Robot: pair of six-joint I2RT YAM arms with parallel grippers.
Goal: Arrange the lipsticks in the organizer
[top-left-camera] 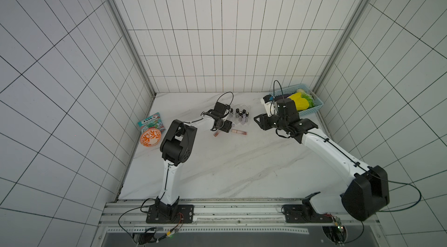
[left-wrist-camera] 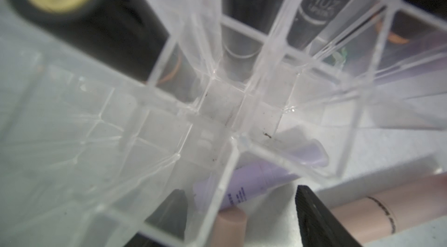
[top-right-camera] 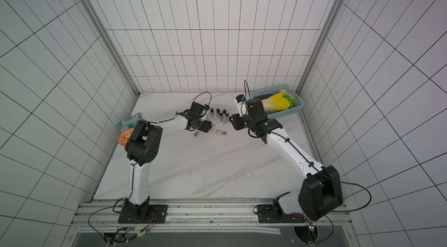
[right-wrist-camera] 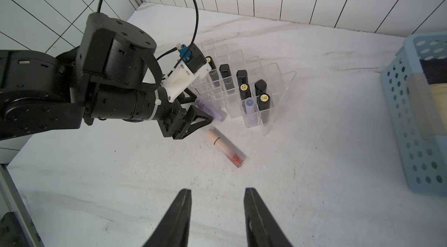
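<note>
The clear organizer (right-wrist-camera: 232, 109) holds several black lipsticks and an upright purple one (right-wrist-camera: 250, 109). At its front left, my left gripper stands open, low over the table. A purple tube (left-wrist-camera: 253, 179) lies on its side ahead of its parted fingers (left-wrist-camera: 321, 221), partly seen through the clear plastic. The end of a peach tube (left-wrist-camera: 229, 223) shows between the fingers; the rest of it is out of the left wrist view. A pink tube (right-wrist-camera: 225, 148) lies flat in front of the organizer. My right gripper is open and empty, above bare table.
At the back right stands a blue basket (right-wrist-camera: 395, 102) with a yellow item (top-left-camera: 301, 101) in it. An orange-and-white round item (top-left-camera: 150, 137) lies at the far left beside a teal packet (top-left-camera: 150, 119). The front of the table is clear.
</note>
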